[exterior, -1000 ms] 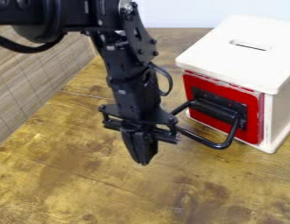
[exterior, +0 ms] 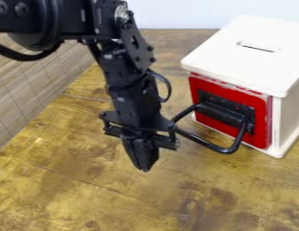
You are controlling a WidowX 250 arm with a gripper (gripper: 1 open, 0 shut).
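My black gripper (exterior: 144, 155) hangs pointing down over the bare wooden table, left of a white box (exterior: 242, 54) with a red front panel (exterior: 263, 108). Its fingers are shut, with nothing visible between them. A black bar handle (exterior: 212, 143) sticks out from the red panel toward the gripper, its near end close beside the wrist housing; I cannot tell whether they touch.
The wooden table (exterior: 79, 189) is clear in front and to the left. A tiled strip (exterior: 31, 99) runs along the left side, and a white wall stands behind the box at the back.
My arm has shifted very slightly to the left in its upper part; the box and handle look the same.
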